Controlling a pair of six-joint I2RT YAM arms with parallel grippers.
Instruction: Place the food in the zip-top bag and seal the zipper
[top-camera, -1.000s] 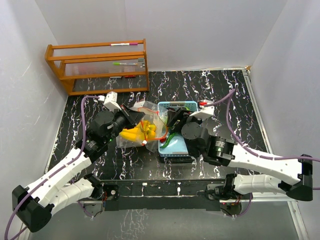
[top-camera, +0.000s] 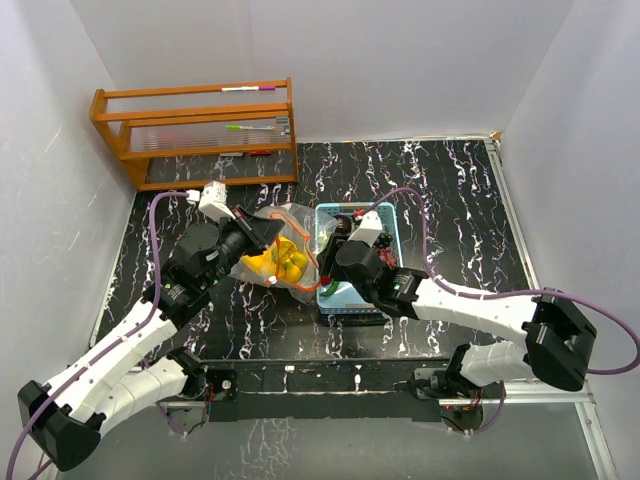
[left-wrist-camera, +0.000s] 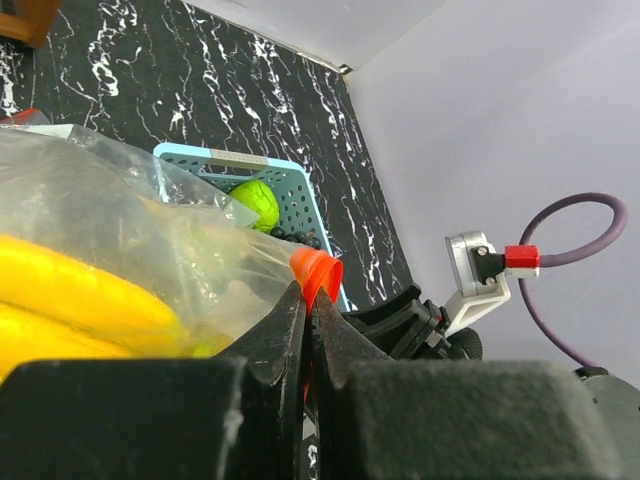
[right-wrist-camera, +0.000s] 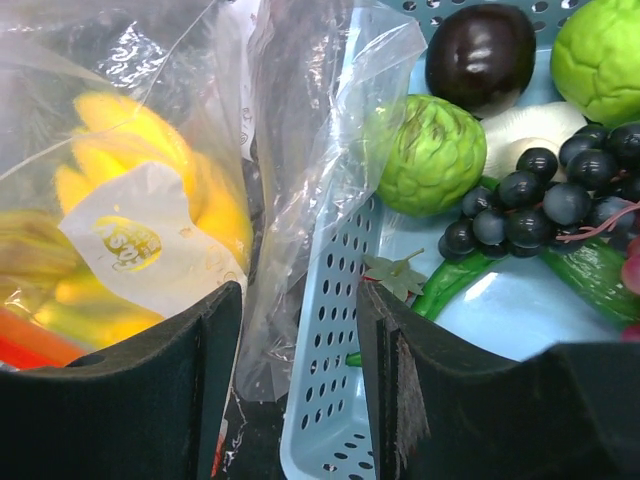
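The clear zip top bag (top-camera: 262, 228) with an orange-red zipper rim (left-wrist-camera: 315, 268) stands tilted, holding yellow bananas (top-camera: 270, 262) with a white label (right-wrist-camera: 150, 222). My left gripper is shut on the bag's rim, which pinches up between its tips. In the right wrist view, my right gripper is open at the bag's right side. Loose clear film and the basket's edge show beyond its parted fingers, with nothing gripped. From above, that gripper (top-camera: 328, 266) stands where bag and basket meet; its tips are partly hidden.
The blue basket (right-wrist-camera: 318, 345) beside the bag holds green round vegetables (right-wrist-camera: 432, 158), dark grapes (right-wrist-camera: 525, 210), an eggplant-like fruit (right-wrist-camera: 480, 58) and green peppers (right-wrist-camera: 455, 282). A wooden rack (top-camera: 196, 115) stands at the back left. Dark marbled table is free at the right.
My right gripper has come left from above the basket to the bag's side. The left gripper has shifted slightly left, and the bag's rim has tilted and stretched with it.
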